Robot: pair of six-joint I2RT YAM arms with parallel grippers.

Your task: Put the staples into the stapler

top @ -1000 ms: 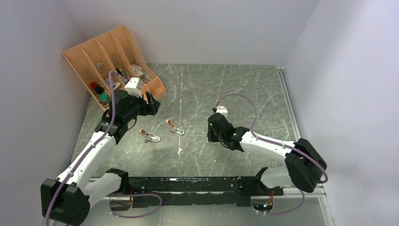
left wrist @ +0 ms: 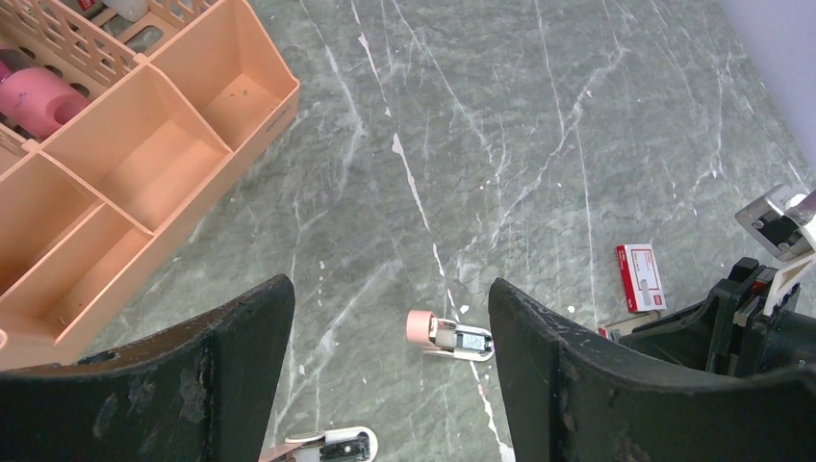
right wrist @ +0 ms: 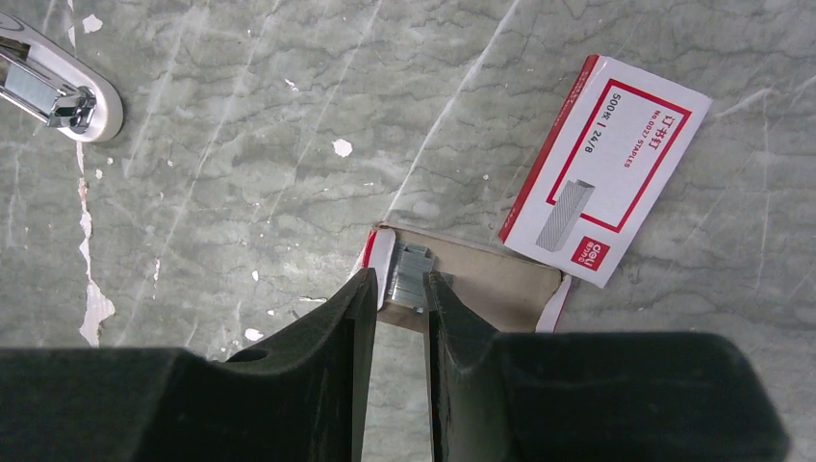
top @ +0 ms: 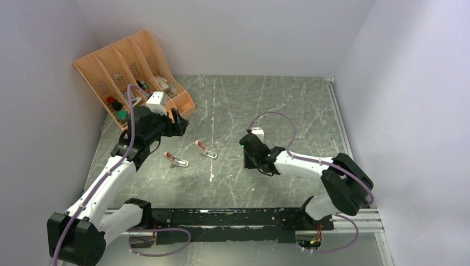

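In the right wrist view an open box tray (right wrist: 505, 288) holds small blocks of grey staples (right wrist: 412, 275) at its left end. My right gripper is over that end, its fingers part open, one to each side of the staples; whether they touch cannot be told. A stapler (left wrist: 452, 337) with a pink end lies between the arms, and a second stapler (left wrist: 337, 446) is nearer the left arm; metal parts show on both. The left gripper hangs above the table, open and empty.
A white and red staple box cover (right wrist: 608, 173) lies at the tray's upper right. An orange divided organizer (top: 141, 66) with assorted items stands at the back left. The rear middle and right of the table are bare.
The right arm has shifted slightly left over the staple tray. The left arm and both staplers stay where they were.
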